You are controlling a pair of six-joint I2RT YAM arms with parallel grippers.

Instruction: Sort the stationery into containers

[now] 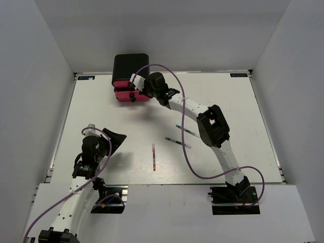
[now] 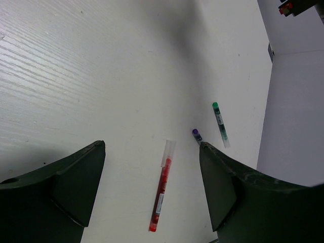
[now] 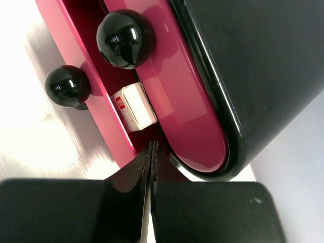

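A black organizer (image 1: pixel 130 66) with a pink drawer (image 1: pixel 132 95) pulled out stands at the back left. In the right wrist view, a white block with a red mark (image 3: pixel 134 106) lies inside the drawer. My right gripper is shut at the drawer's near end, nothing visible between its fingers; whether it touches the drawer cannot be told. A red marker (image 2: pixel 161 195), a purple-ended marker (image 2: pixel 196 134) and a green marker (image 2: pixel 220 124) lie on the table. Left of them, my left gripper hangs with fingers apart and empty.
Two round black knobs (image 3: pixel 125 39) stick out from the drawer fronts. A purple cable (image 1: pixel 183 126) hangs across the top view beside the right arm. The table (image 1: pixel 233 111) is bare on the right, and grey walls (image 1: pixel 167 35) enclose it.
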